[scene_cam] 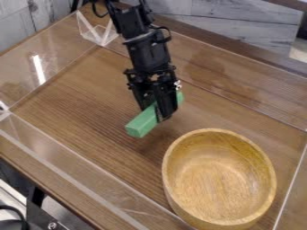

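The black robot arm reaches down from the top of the view to the middle of the wooden table [72, 135]. Its gripper [156, 106] is shut on a green object [144, 122], which extends out toward the lower left and also shows a little to the right behind the fingers. A yellow oval bowl [217, 180] stands at the lower right, below and right of the gripper.
Pale marbled surfaces border the table at the back. Clear plastic [6, 103] shows at the left edge, and a black cable lies at the lower left corner. The table's left and upper right areas are free.
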